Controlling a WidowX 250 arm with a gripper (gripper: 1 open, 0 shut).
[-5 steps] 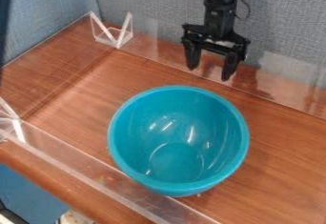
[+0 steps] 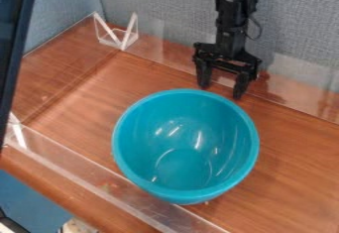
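Observation:
My black gripper [image 2: 221, 76] hangs at the back of the wooden table, near the grey padded wall, its two fingers spread open and pointing down with nothing visible between them. In front of it a large teal bowl [image 2: 143, 138] stands upright on the table, and it looks empty. The gripper is behind and above the bowl, apart from it.
A white wire-like frame [image 2: 115, 37] stands at the back left corner. Clear panels edge the wooden surface [image 2: 93, 93] at the back and front left. The wood left and right of the bowl is bare. A dark vertical object fills the left edge.
The gripper has moved slightly down and a little to the right over the last second. The bowl has not moved.

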